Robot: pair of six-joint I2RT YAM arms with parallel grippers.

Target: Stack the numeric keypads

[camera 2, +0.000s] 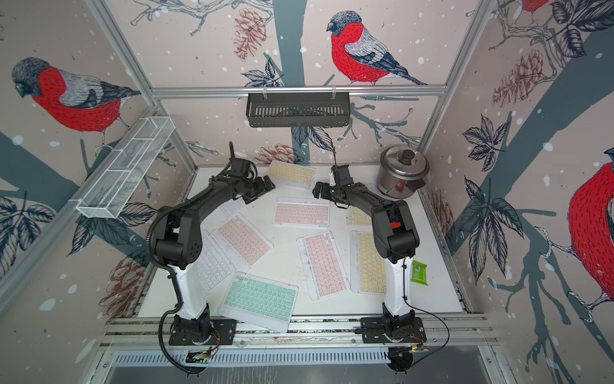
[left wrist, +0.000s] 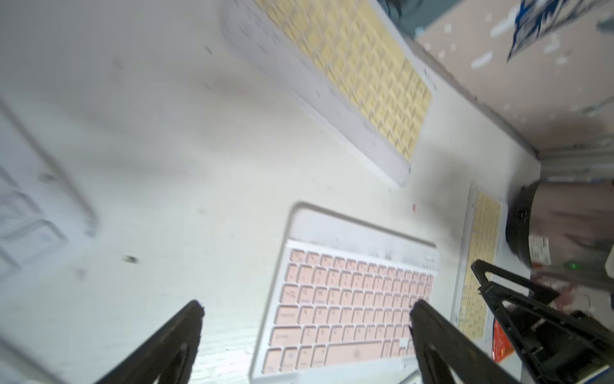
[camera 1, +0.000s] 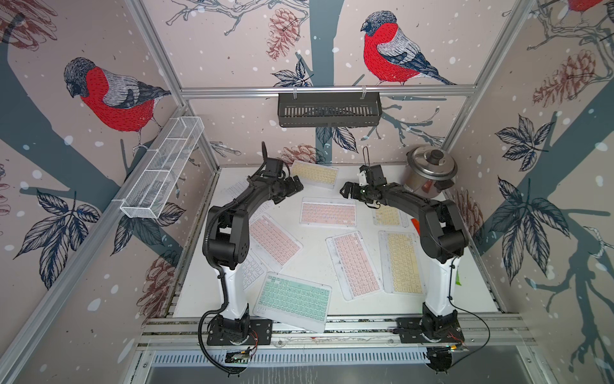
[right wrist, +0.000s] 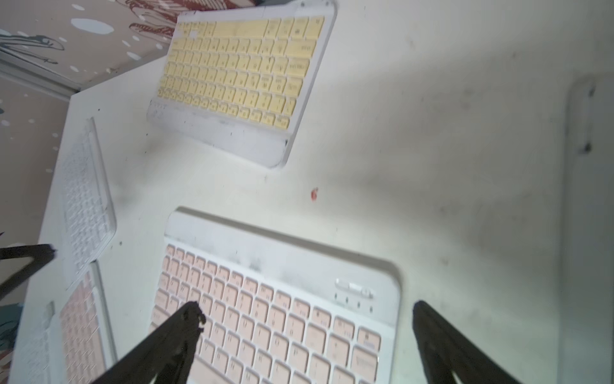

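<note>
A pink-keyed keyboard (camera 1: pixel 328 212) lies flat at the middle rear of the table. Off its left rear corner, my left gripper (camera 1: pixel 296 183) stands open and empty. Off the right rear corner is my right gripper (camera 1: pixel 347 190), also open with nothing between its fingers. Behind them lies a yellow keyboard (right wrist: pixel 236 70). More pink ones rest at left (camera 1: pixel 275 240) and right of centre (camera 1: pixel 355 263). Yellow keyboards lie at the right (camera 1: pixel 401 261) and partly under the right arm (camera 1: pixel 388 215). A green one (camera 1: pixel 294 297) is at the front. White keyboards (camera 2: pixel 214 261) are partly hidden by the left arm.
A lidded steel pot (camera 1: pixel 431 169) stands in the back right corner. A green item (camera 2: pixel 419 272) and a partly hidden red item (camera 2: pixel 396 224) lie on the right side. Bare table shows between the middle pink keyboard and the green one.
</note>
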